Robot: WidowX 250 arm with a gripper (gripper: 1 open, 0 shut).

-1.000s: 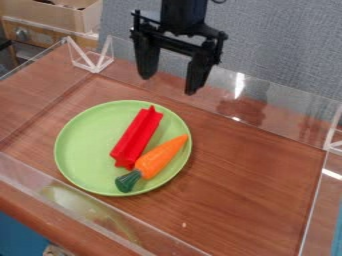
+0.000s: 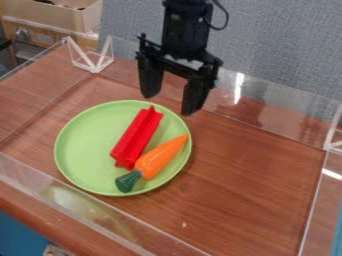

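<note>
A black gripper (image 2: pixel 173 90) hangs over the wooden surface at the top centre, its two fingers spread wide with nothing between them. It is above and just behind a green plate (image 2: pixel 87 150). On the plate lie a red elongated object (image 2: pixel 136 138) and, to its lower right, an orange toy carrot (image 2: pixel 160 157) with a dark green tip pointing to the lower left.
Clear low walls edge the wooden surface (image 2: pixel 247 185), with white brackets at the back left and right. The right half of the surface is clear. A box (image 2: pixel 47 14) stands beyond the back left corner.
The gripper has moved downward toward the plate over the last second, shifting slightly sideways. The plate and the objects on it have not moved.
</note>
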